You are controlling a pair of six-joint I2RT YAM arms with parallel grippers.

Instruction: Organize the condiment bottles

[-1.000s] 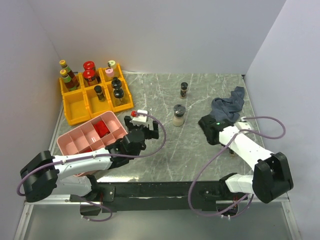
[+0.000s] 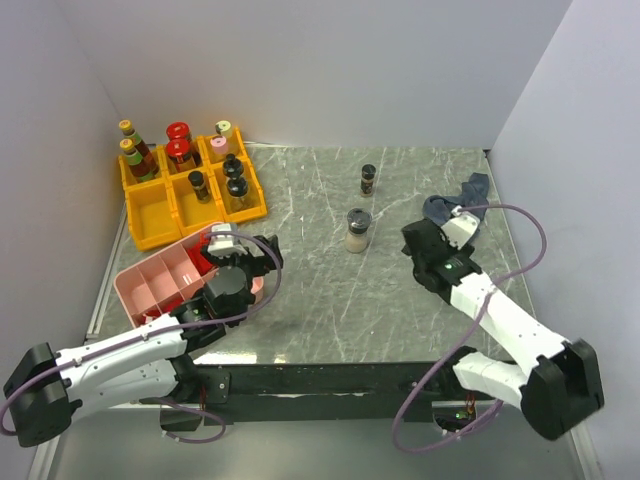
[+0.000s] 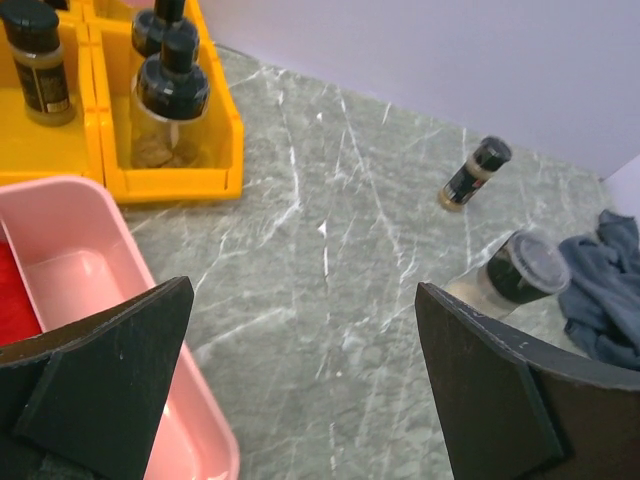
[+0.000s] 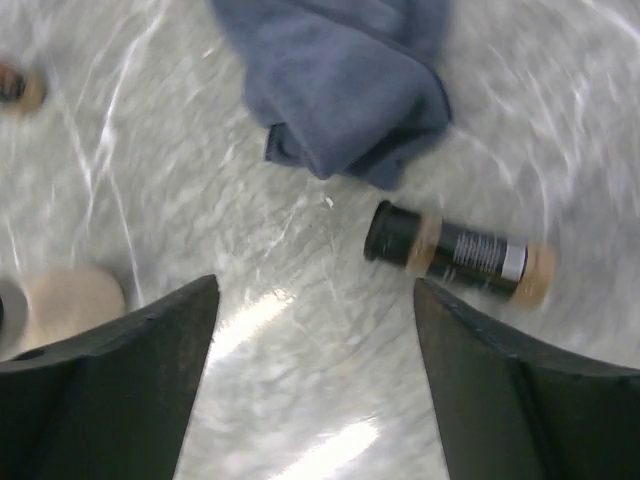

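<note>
My left gripper is open with bare counter between its fingers, beside the pink sectioned bin (image 2: 132,302). My right gripper also stands open and empty over the right side of the counter. To the right of its fingers, a small black-capped bottle (image 4: 480,258) lies on its side; the arm hides it from above. Upright in mid-counter are a pale-filled jar (image 2: 357,238) with a dark lid and, farther back, a small dark-capped shaker (image 2: 368,180). The orange organizer (image 2: 152,243) at back left holds several bottles and jars.
A crumpled dark-blue cloth (image 2: 475,190) lies at back right, close to the right gripper. Red packets (image 2: 190,262) are in the pink bin. Walls bound the back and sides. The counter's front middle is free.
My left gripper has moved left, toward the pink bin. The right gripper moved left and toward the back, and is still over the right side. The upright jar and shaker have stayed put.
</note>
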